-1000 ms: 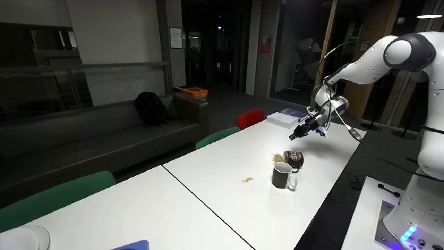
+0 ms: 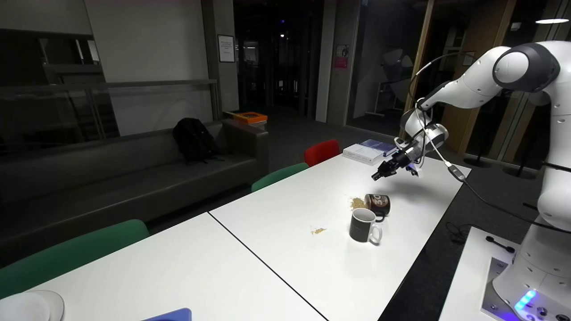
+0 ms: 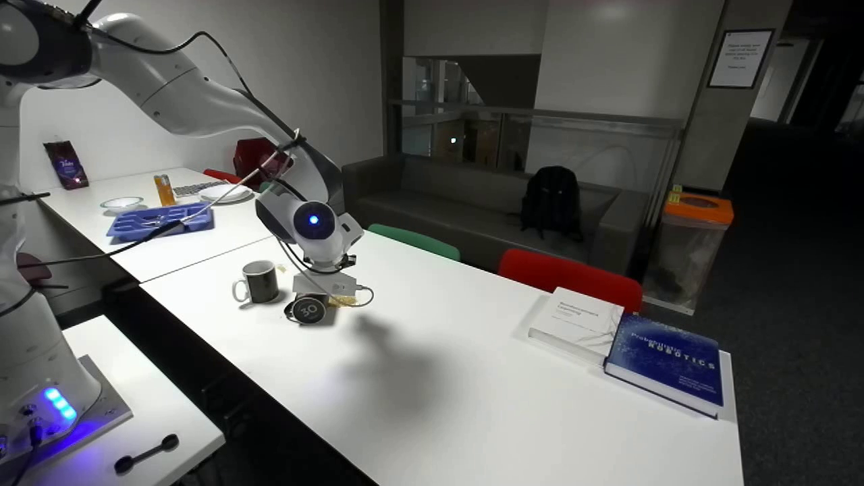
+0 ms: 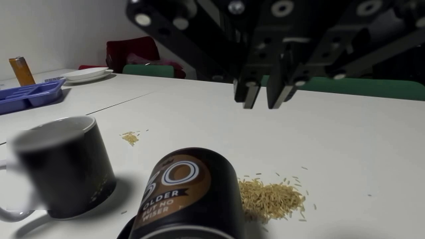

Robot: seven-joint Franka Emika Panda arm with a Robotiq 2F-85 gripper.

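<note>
My gripper hangs above the table, its fingers [image 4: 250, 95] a narrow gap apart. Table and green chair show through that gap, and no object is visible in it. A black mug [image 4: 217, 187] printed with "30" lies on its side below the gripper, apart from it. Rice [image 4: 273, 199] is spilled in a heap beside this mug, at its mouth in exterior view 1. Upright beside it stands a second dark mug [image 2: 359, 229] with a white rim and handle. A smaller patch of rice [image 4: 130, 138] lies farther back on the table.
Two books, one white [image 3: 576, 320] and one blue [image 3: 664, 360], lie at one end of the table. A blue cutlery tray [image 3: 190, 224], an orange can [image 3: 165, 190] and white plates [image 3: 227, 194] occupy the other end. Between mugs and books the tabletop is clear.
</note>
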